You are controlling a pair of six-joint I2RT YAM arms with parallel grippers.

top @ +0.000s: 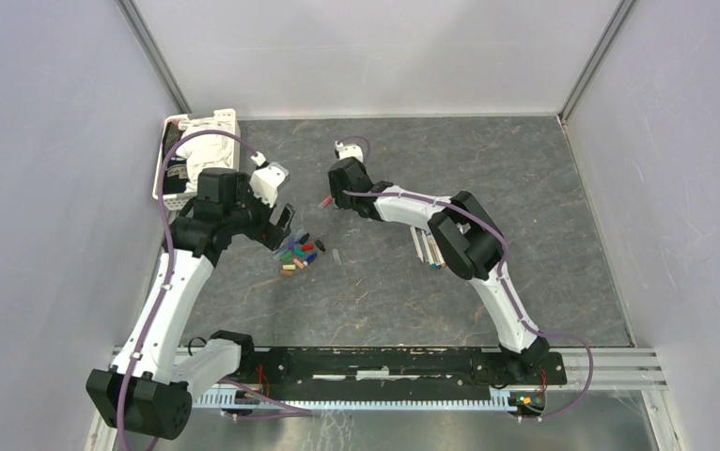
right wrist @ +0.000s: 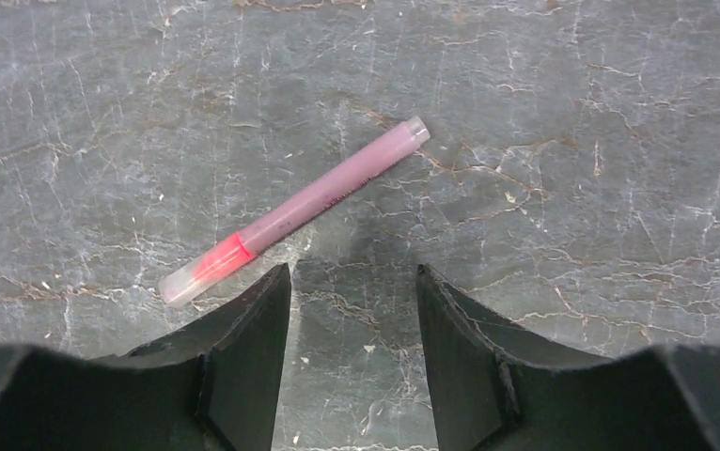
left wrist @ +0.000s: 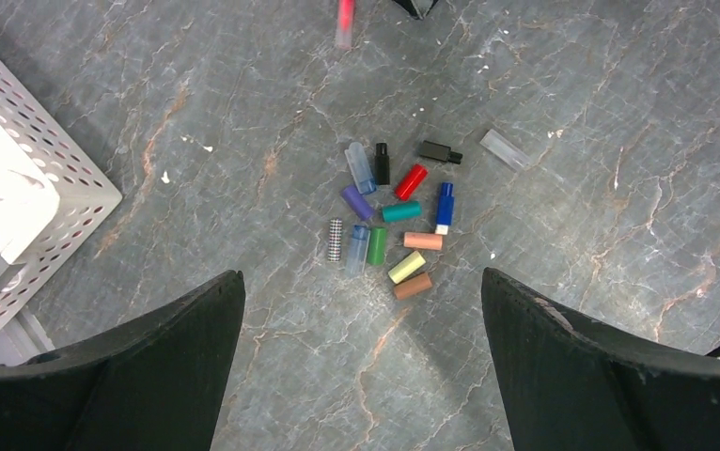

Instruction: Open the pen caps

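A pink pen with a red, clear-tipped end (right wrist: 328, 193) lies diagonally on the table, just in front of my open right gripper, which is low over it in the top view, partly covering the pen. My left gripper is open and empty, higher over the left side, above a group of loose coloured caps, among them a red one (left wrist: 411, 180), a green one (left wrist: 376, 245) and a clear one (left wrist: 504, 149). A row of pens (top: 427, 247) lies right of centre, partly hidden by the right arm.
A white basket with cloth (left wrist: 74, 188) stands at the back left, with walls around the grey table (top: 554, 254). The right side and front middle of the table are mostly clear.
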